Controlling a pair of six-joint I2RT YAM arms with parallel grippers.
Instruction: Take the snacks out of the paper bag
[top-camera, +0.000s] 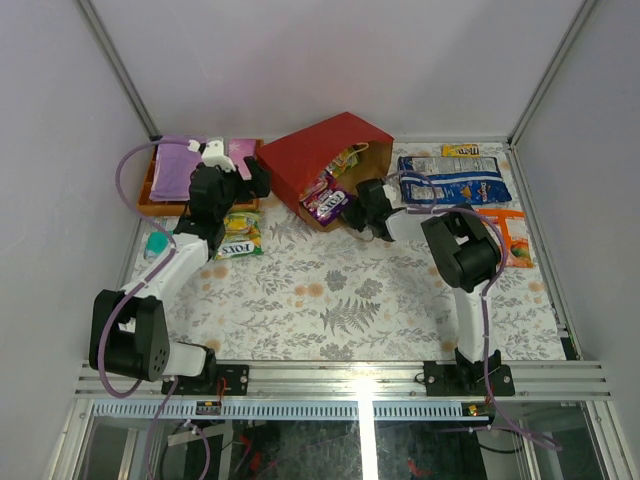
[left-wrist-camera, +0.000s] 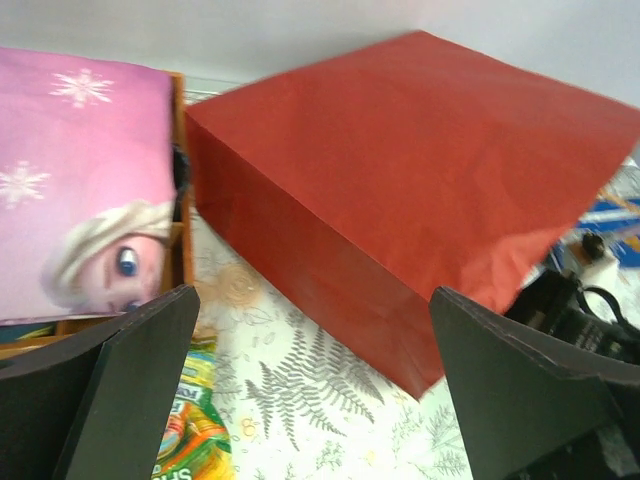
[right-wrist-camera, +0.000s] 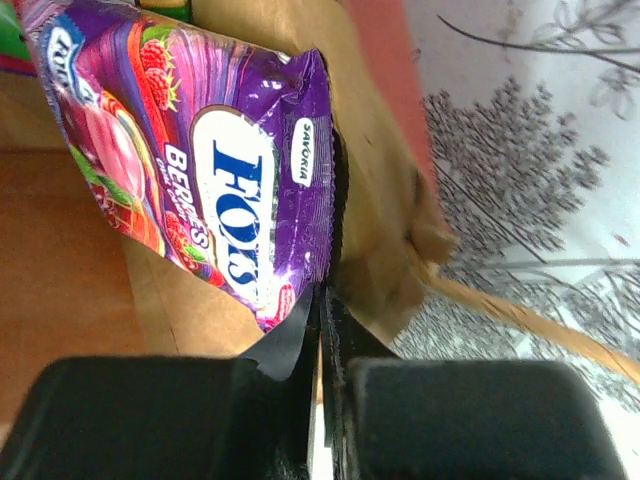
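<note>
The red paper bag (top-camera: 310, 150) lies on its side, opening toward the right. A purple Fox's berries packet (top-camera: 328, 200) (right-wrist-camera: 220, 170) lies at its mouth, other snacks behind it. My right gripper (top-camera: 355, 212) is at the mouth, shut, its tips against the packet's lower corner; whether they pinch it is unclear. My left gripper (top-camera: 252, 175) hangs open left of the bag, nothing between its fingers.
A tray with pink items (top-camera: 172, 175) stands back left, a Fox's packet (top-camera: 238, 240) before it. A blue packet (top-camera: 452, 182) and an orange one (top-camera: 515, 238) lie at right. The front middle is clear.
</note>
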